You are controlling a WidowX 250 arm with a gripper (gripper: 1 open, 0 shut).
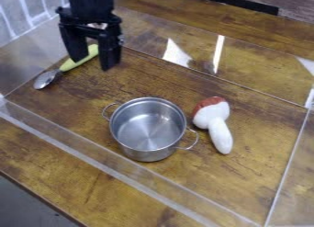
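Note:
My black gripper (91,49) is at the upper left, open, hanging over the yellow-green handle of a metal spoon that it partly hides. A metal spoon (48,78) with a yellow handle lies at the upper left. A steel pot (147,130) with two side handles sits near the middle. To its right lies a white toy with a red top (214,123), shaped like a mushroom.
The wooden table (86,162) has clear panels (282,93) around the work area. Bare wood lies in front of the pot and at the back right. A white slatted rail (25,15) stands at the top left.

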